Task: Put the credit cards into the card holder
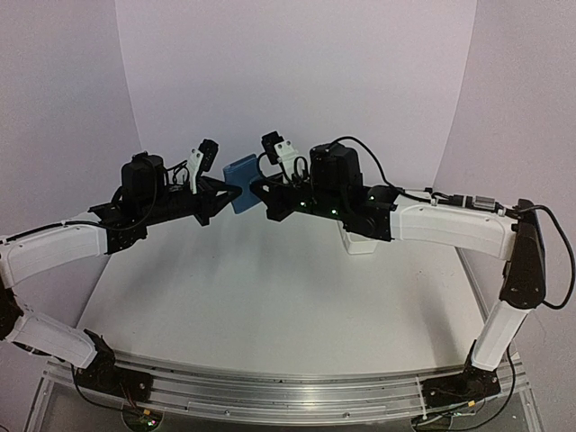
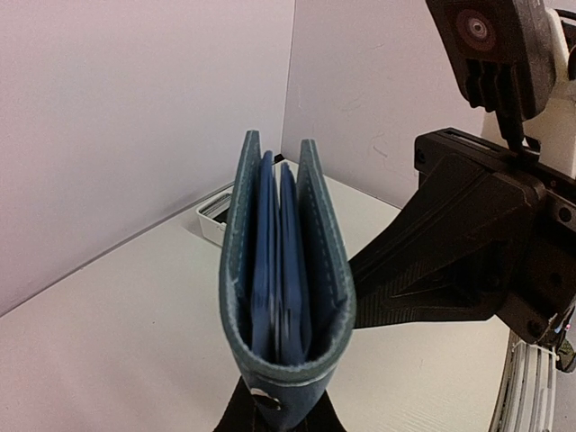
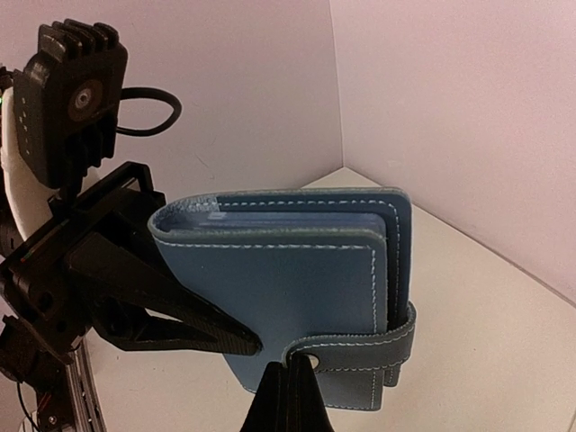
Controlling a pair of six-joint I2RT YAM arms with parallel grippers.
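Note:
Held up above the table is the blue stitched card holder (image 1: 239, 171), with my left gripper (image 1: 236, 192) shut on it. Its spine faces the left wrist view, where the covers (image 2: 322, 234) stand slightly apart around blue inner sleeves (image 2: 263, 261); whether cards sit in them is hard to tell. In the right wrist view the strap (image 3: 364, 349) wraps round the far edge onto the front cover, its metal snap (image 3: 313, 362) by my right gripper. That gripper is shut, with nothing visible between its fingertips; whether it touches the strap or the snap is fastened cannot be told.
Behind the right arm, a white box (image 1: 358, 243) stands on the table, its top showing in part in the left wrist view. The rest of the white table (image 1: 261, 306) looks bare. Walls enclose the back and both sides.

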